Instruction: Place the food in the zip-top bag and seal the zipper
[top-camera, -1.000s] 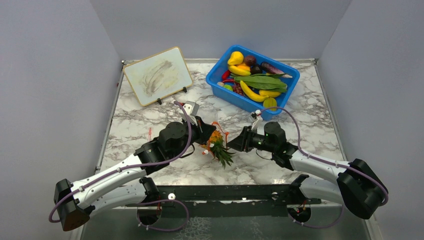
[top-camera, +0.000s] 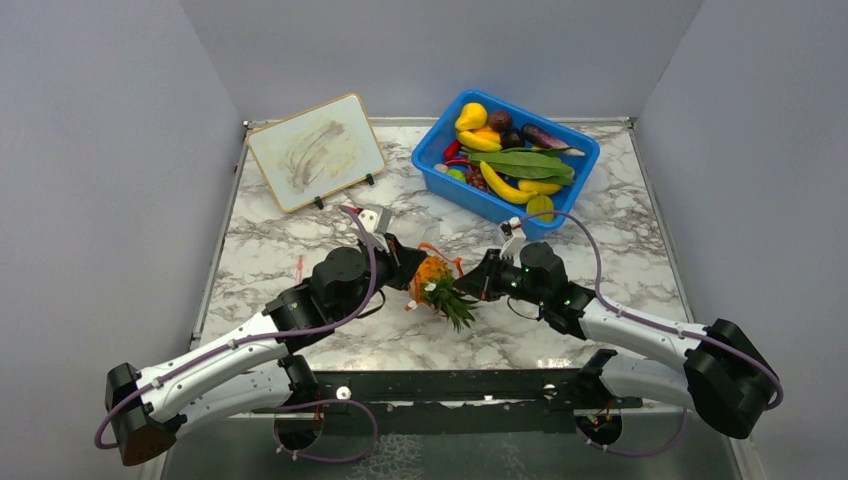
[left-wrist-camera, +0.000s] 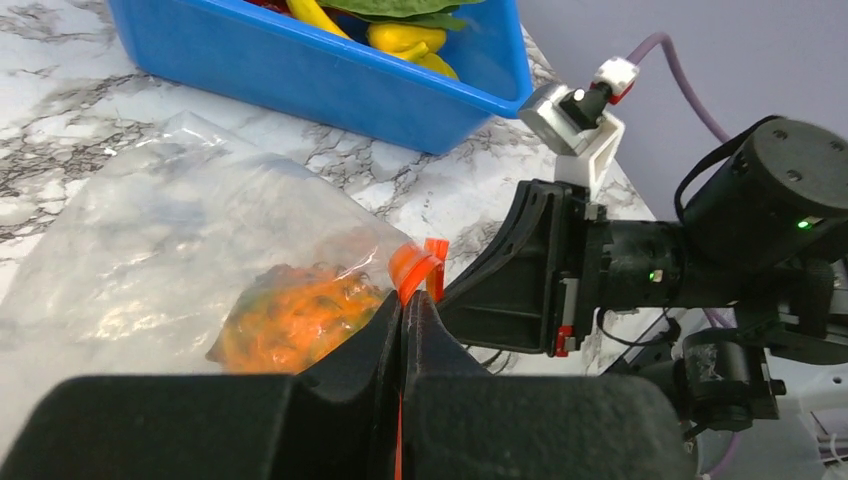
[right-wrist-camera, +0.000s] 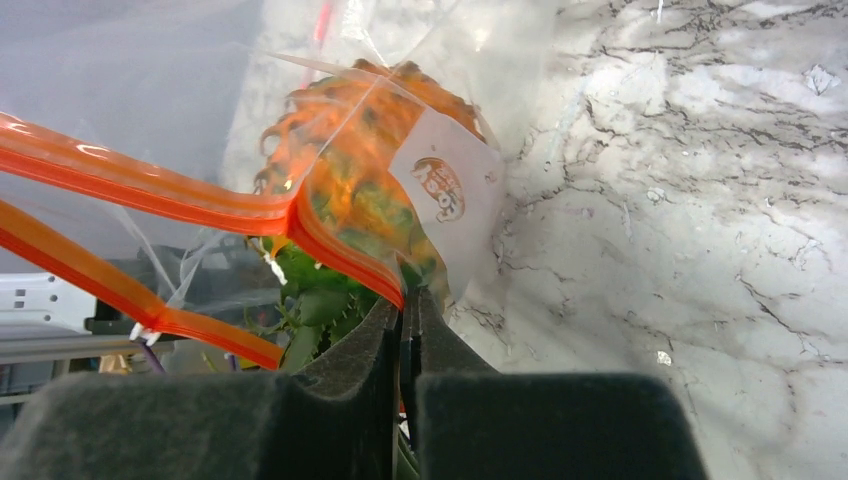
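A pineapple (top-camera: 433, 272) lies in the clear zip top bag (left-wrist-camera: 190, 230), its orange body seen through the plastic. Its green leaves (top-camera: 455, 305) poke out at the bag's mouth. In the right wrist view the two orange zipper strips (right-wrist-camera: 150, 190) stand apart, with leaves between them. My left gripper is shut on the bag's orange edge, which runs into its fingertips. Across the mouth, my right gripper is likewise shut, with an orange strip of the bag's edge at its fingertips. A printed white label (right-wrist-camera: 440, 175) shows on the bag.
Behind the arms stands a blue basket (top-camera: 460, 199) full of several fruits and vegetables. A small whiteboard (top-camera: 317, 150) stands at the back left. Marble tabletop (top-camera: 610, 270) is clear on the right and at the far left.
The right gripper has moved slightly left at the bag's mouth. The left gripper has shifted a little to the left. The pineapple leaves have swung slightly right.
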